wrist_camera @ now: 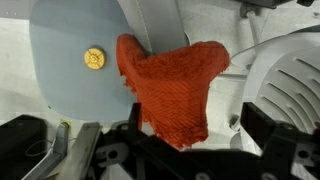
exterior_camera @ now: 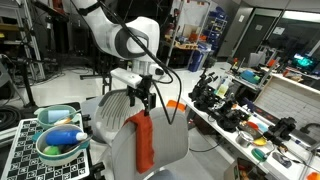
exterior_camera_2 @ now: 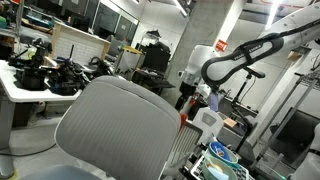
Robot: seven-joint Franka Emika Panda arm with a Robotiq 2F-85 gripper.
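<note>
A red-orange cloth [exterior_camera: 144, 142] is draped over the top edge of a grey chair back [exterior_camera: 122, 158]. In the wrist view the knitted cloth [wrist_camera: 175, 95] hangs across that edge, below the gripper's fingers. My gripper stands open, one finger on each side of the cloth in that view, and nothing is gripped. Exterior view 1 has the gripper [exterior_camera: 151, 104] just above the chair's top edge. From exterior view 2 only a small strip of the cloth [exterior_camera_2: 183, 119] shows beside the chair back [exterior_camera_2: 118, 122]; whether the fingers touch it I cannot tell.
Another chair with a slotted back [exterior_camera: 113, 106] stands close beside the gripper. At the left, a bowl [exterior_camera: 62, 154] holding a blue item sits near other containers. A cluttered white table [exterior_camera: 232, 132] stretches along the right. Floor shows between chair and table.
</note>
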